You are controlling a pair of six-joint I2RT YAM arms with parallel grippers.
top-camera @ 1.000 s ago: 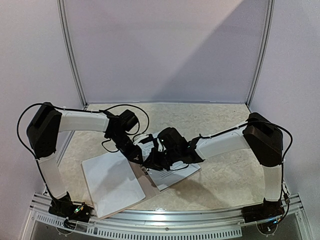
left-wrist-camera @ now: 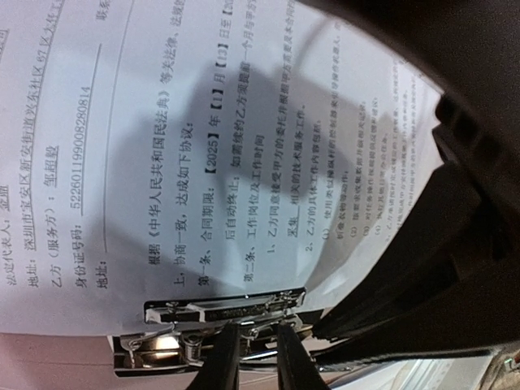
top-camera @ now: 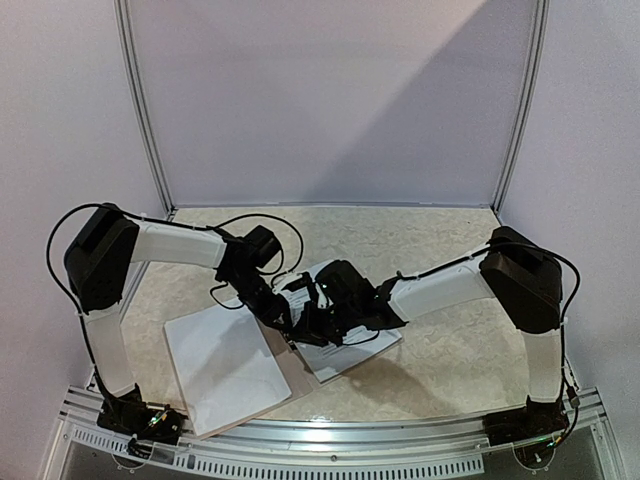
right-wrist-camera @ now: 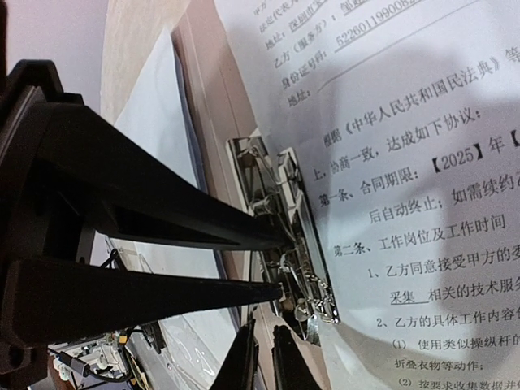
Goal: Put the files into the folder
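A folder [top-camera: 285,395] lies open on the table, a blank white sheet [top-camera: 225,365] on its left half and printed pages [left-wrist-camera: 203,146] on its right, beside the metal clip [left-wrist-camera: 162,353]. My left gripper is at the clip, fingers close together, apparently shut on it. My right gripper reaches onto the same clip [right-wrist-camera: 244,162] from the other side, its fingertips shut on the clip's metal parts. In the top view the two grippers meet at the folder's spine and partly hide the clip.
The bare table [top-camera: 450,370] is clear around the folder, mainly at the back and right. Grey walls enclose the back and sides, and a metal rail [top-camera: 340,430] runs along the front edge.
My left arm and gripper have shifted slightly to the right and toward the front over the last second. The right arm has moved very little, and the folder lies as before.
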